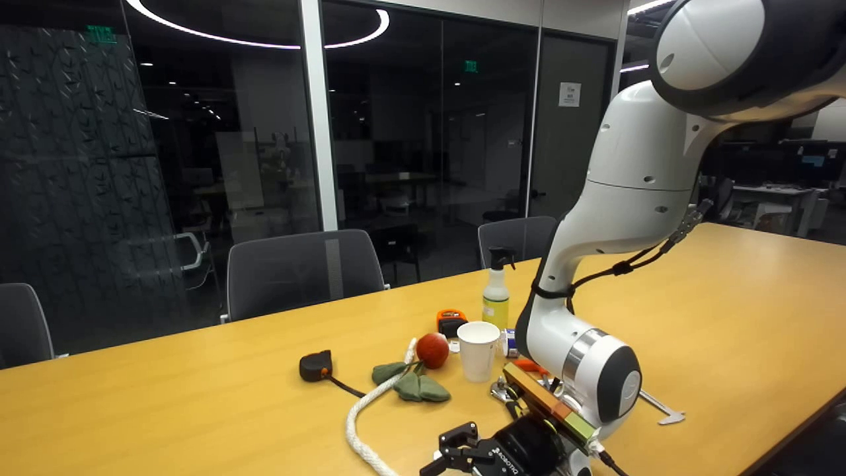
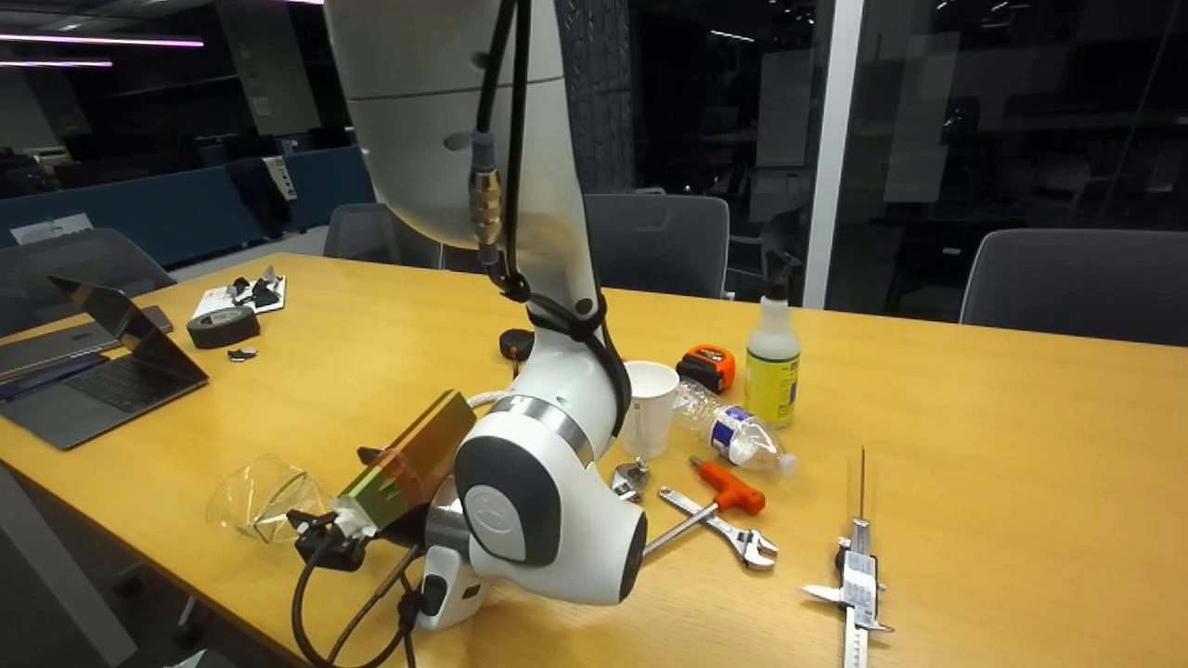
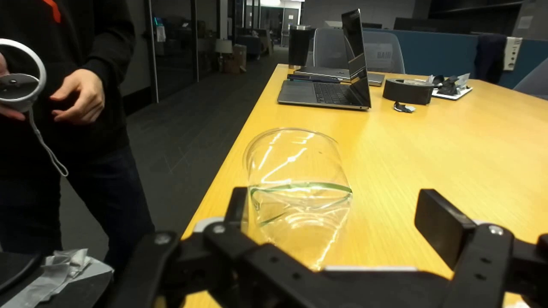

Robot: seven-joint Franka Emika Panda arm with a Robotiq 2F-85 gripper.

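My gripper stands open and level, low over the table near its front edge. Ahead of it in the wrist view is a clear plastic cup (image 3: 303,205), its lower part overlapped by the left finger; I cannot tell whether they touch. The cup lines up closer to the left finger, with a wide gap toward the right one. In exterior view 2 the same cup (image 2: 262,503) shows past the gripper mount, near the table edge. Only part of the gripper (image 1: 444,464) appears at the bottom of exterior view 1.
A white paper cup (image 1: 477,353), a red fruit (image 1: 433,350), a rope (image 1: 357,420) and a spray bottle (image 1: 496,297) stand or lie beyond the arm. Tools such as the caliper (image 2: 858,584) lie to its right. A laptop (image 3: 329,92) sits farther along the table.
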